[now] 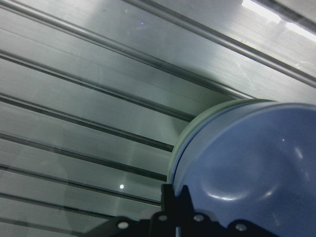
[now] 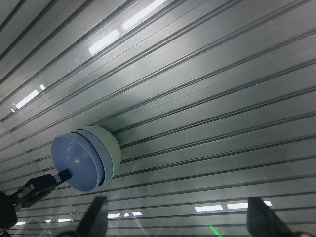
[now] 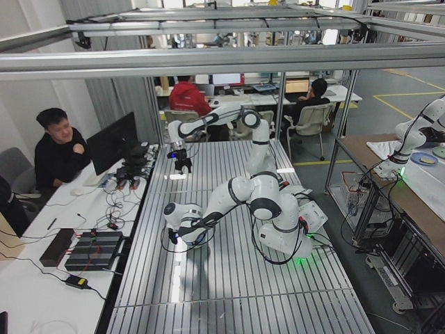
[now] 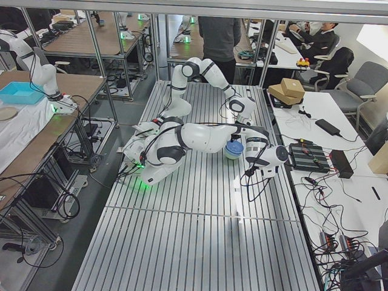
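Observation:
Stacked bowls, a blue bowl (image 2: 74, 158) in a pale green bowl (image 2: 111, 143), stand on the slatted metal table (image 2: 207, 123). In the left wrist view my left gripper is at the blue rim, fingertips close together, apparently shut on it. A second blue rim shows between top bowl and green one. In the camera left view the stack is mostly hidden under the near arm. My right gripper (image 3: 182, 165) hangs higher, at the far part of the table; its blurred fingers stand wide apart in the right wrist view, with nothing between them.
The table is otherwise bare. A white side desk (image 4: 327, 200) with cables, black boxes and a monitor runs along one edge, where a person sits. Metal frame bars cross above.

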